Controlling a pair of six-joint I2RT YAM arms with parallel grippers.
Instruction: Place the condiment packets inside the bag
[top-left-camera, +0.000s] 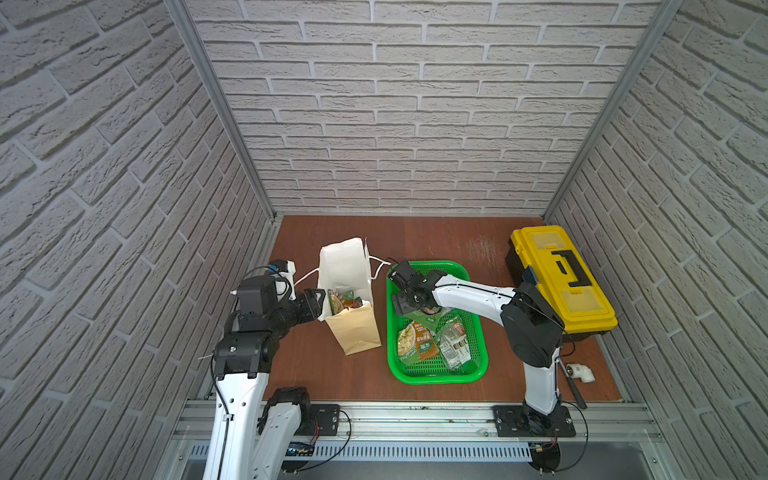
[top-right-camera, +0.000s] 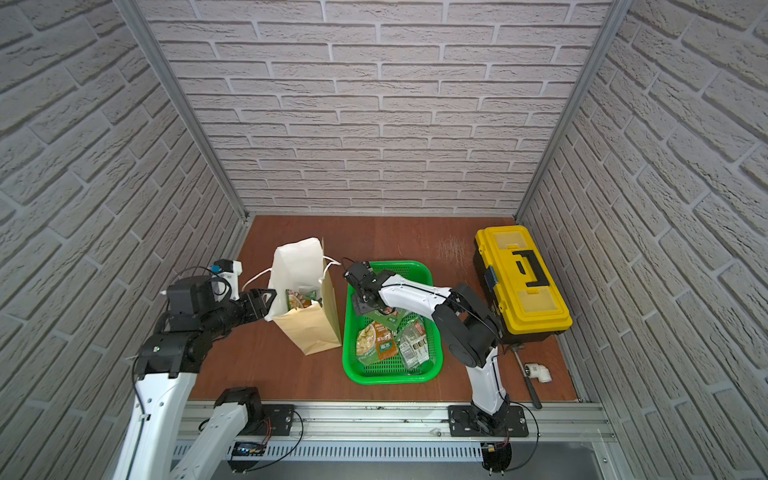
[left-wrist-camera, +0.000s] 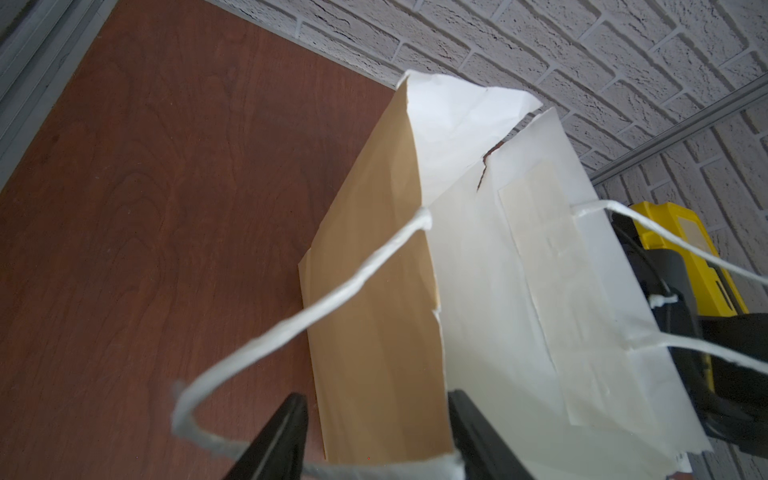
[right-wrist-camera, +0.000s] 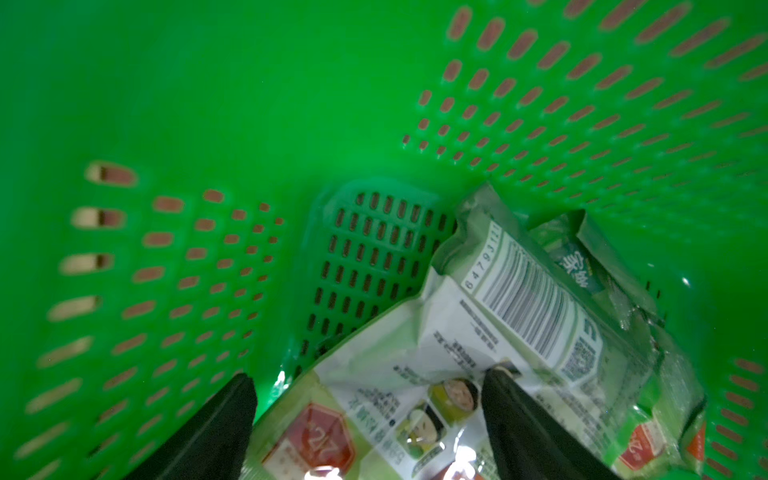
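Note:
A paper bag (top-left-camera: 352, 328) with white lining and handles stands left of the green basket (top-left-camera: 484, 356), some packets inside it. My left gripper is at the bag's left edge, a handle crossing by its fingertips; whether it holds the handle or edge I cannot tell. My right gripper is down inside the basket, open over a condiment packet (right-wrist-camera: 400, 368), with another packet (right-wrist-camera: 544, 312) beside it. In the top left view more packets (top-left-camera: 416, 342) lie in the basket's front part.
A yellow toolbox (top-left-camera: 564, 280) stands at the right, with a tool and white fitting (top-left-camera: 580, 372) in front of it. The table's back is clear, bounded by brick walls.

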